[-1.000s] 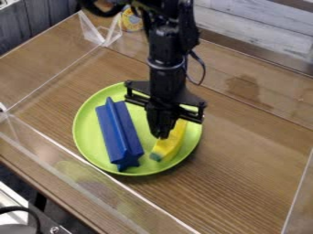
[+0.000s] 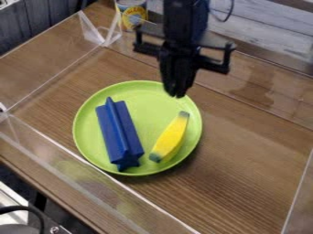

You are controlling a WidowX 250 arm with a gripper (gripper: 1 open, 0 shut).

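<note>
A green plate [image 2: 146, 105] sits on the wooden table. On its left half lies a long blue block [image 2: 119, 134], and on its right a yellow banana-shaped object [image 2: 169, 137]. My dark gripper [image 2: 177, 88] hangs above the back of the plate, behind the banana; its fingers look close together, with nothing visible between them.
A can [image 2: 131, 14] stands at the back left, beside some clear plastic along the table's left edge. The wooden table [image 2: 239, 155] is clear to the right of the plate.
My gripper has risen and moved back, away from over the banana, leaving more of the plate visible. The blue block and banana lie in about the same places.
</note>
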